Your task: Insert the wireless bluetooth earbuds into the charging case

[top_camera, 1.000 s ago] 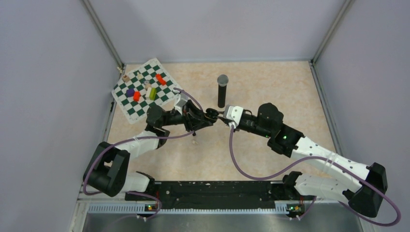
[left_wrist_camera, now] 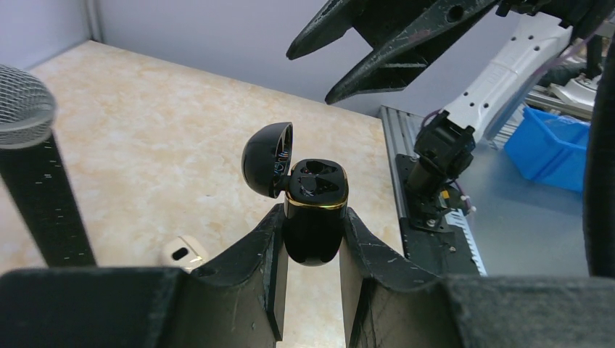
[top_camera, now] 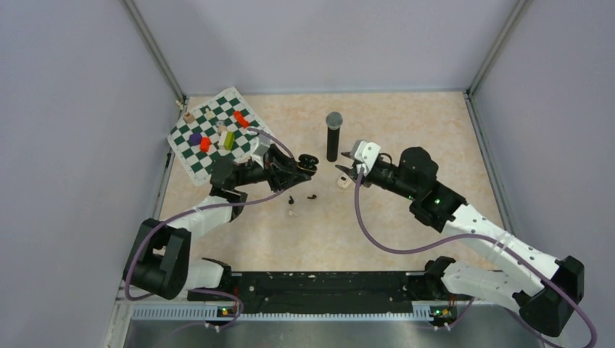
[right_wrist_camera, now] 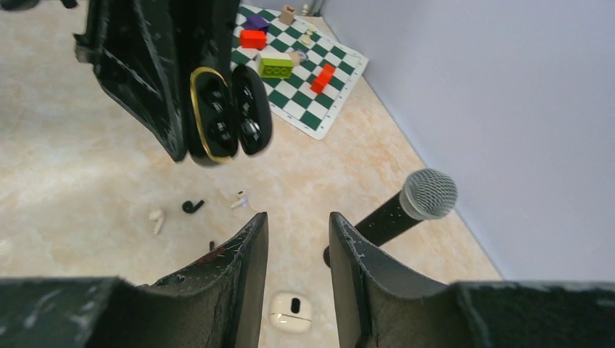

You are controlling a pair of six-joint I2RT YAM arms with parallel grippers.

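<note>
A glossy black charging case (left_wrist_camera: 315, 217) with gold trim, its lid (left_wrist_camera: 262, 159) flipped open, is held upright in my left gripper, shut on it. My right gripper stands part open and empty, apart from the case, to its right in the top view. On the table below lie black earbuds (right_wrist_camera: 191, 206), white earbuds (right_wrist_camera: 157, 217) and a white case (right_wrist_camera: 289, 314).
A dark microphone-like cylinder (top_camera: 333, 145) stands at the back middle. A checkered board (top_camera: 196, 167) with coloured blocks lies at the back left. The back right of the table (top_camera: 428, 123) is clear.
My right gripper has moved right, away from the black case. My left gripper, with the case, has shifted slightly left.
</note>
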